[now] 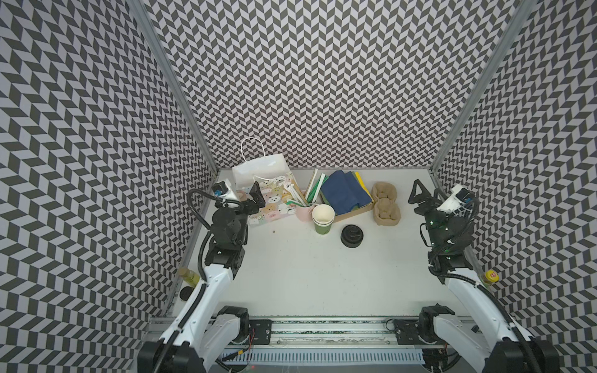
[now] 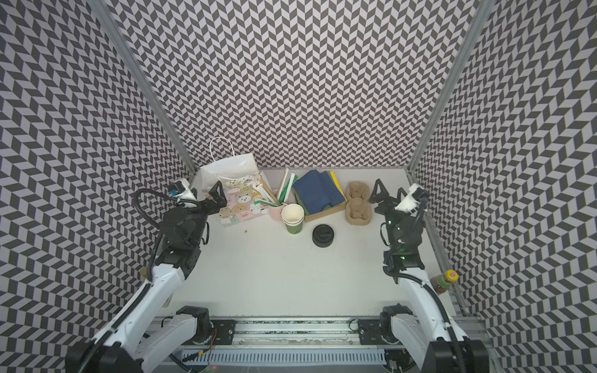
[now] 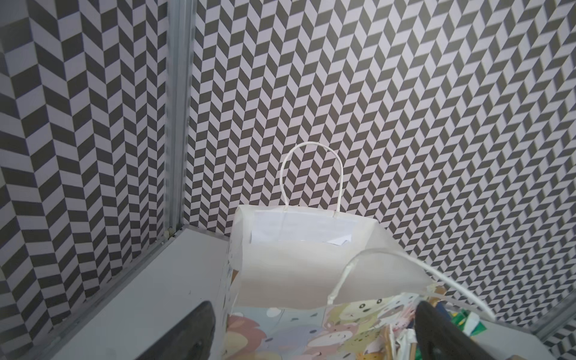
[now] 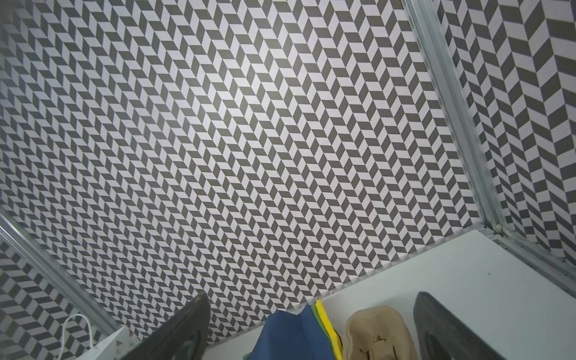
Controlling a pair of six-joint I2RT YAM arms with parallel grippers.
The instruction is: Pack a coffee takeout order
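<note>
A paper bag with animal print [image 1: 268,202] stands at the back left, handles up. Beside it a pink holder [image 1: 303,212] holds stirrers and straws. Stacked green cups [image 1: 322,223] and a black lid [image 1: 352,236] sit mid-table. A tan cup carrier [image 1: 385,205] lies right of a box of folded napkins [image 1: 345,191]. My left gripper [image 1: 246,194] is raised before the bag, open and empty. My right gripper [image 1: 418,195] is raised right of the carrier, open and empty.
A bottle with a yellow cap [image 2: 445,281] stands at the right edge. The front middle of the white table [image 1: 323,279] is clear. Patterned walls enclose the back and sides.
</note>
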